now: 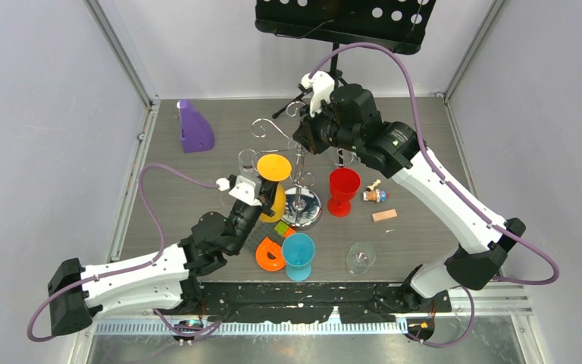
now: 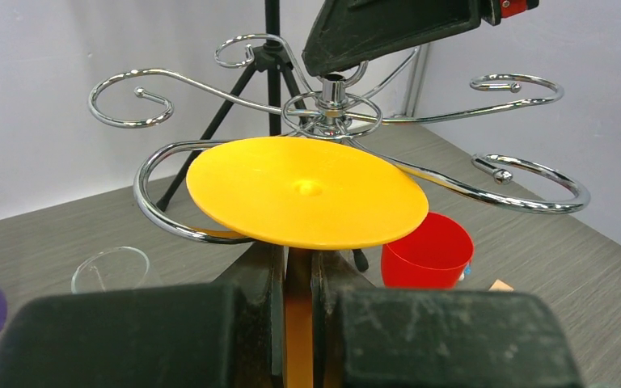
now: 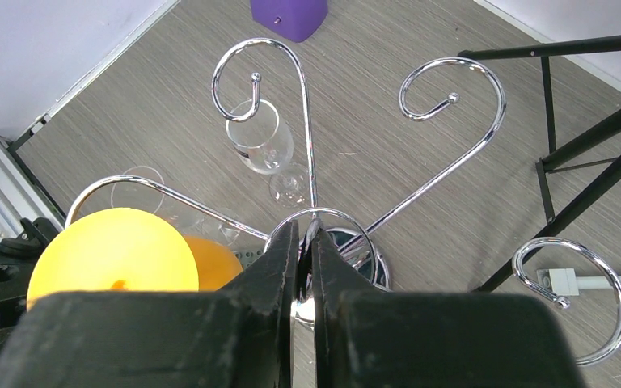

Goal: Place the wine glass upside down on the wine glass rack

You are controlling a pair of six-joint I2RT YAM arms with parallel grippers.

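The yellow wine glass (image 1: 274, 167) is upside down, its foot (image 2: 307, 190) uppermost. My left gripper is shut on its stem. In the right wrist view the yellow foot (image 3: 113, 255) covers the curled end of one arm of the chrome wine glass rack (image 3: 174, 196). In the left wrist view that curl (image 2: 149, 194) passes under the foot's edge; whether the stem is inside the loop, I cannot tell. My right gripper is shut on the rack's metal at its top centre.
A red goblet (image 1: 343, 189), a blue goblet (image 1: 298, 255) and a clear glass (image 1: 360, 258) stand around the rack. An orange piece (image 1: 270, 255) lies in front, a purple object (image 1: 195, 129) at back left. Other rack hooks (image 3: 453, 81) look empty.
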